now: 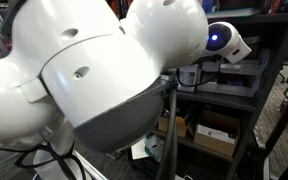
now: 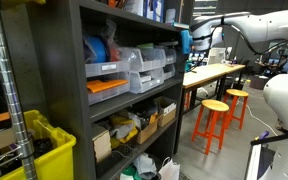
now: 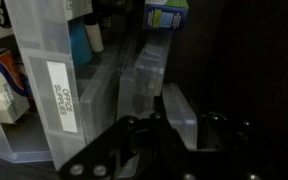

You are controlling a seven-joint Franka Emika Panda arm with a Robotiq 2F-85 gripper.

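In the wrist view my gripper reaches up from the bottom edge into dark surroundings. Its fingers look closed on the edge of a clear plastic drawer (image 3: 181,118), though the contact is dim. Left of it stands another translucent drawer (image 3: 94,100), with a white "OFFICE SUPPLIES" label (image 3: 63,96) on its front. From outside, the white arm (image 1: 134,60) extends toward the stacked clear drawers (image 1: 234,83) on the dark shelf. The arm hides the gripper there. The second exterior view shows the drawers (image 2: 144,63) from the side.
Dark shelving (image 2: 59,60) frames the drawers closely. Cardboard boxes (image 1: 217,132) sit on the shelf below. Small boxed goods (image 3: 166,14) lie beyond the gripper. A yellow bin (image 2: 49,155), orange stools (image 2: 211,120) and a table (image 2: 209,73) stand around the shelf.
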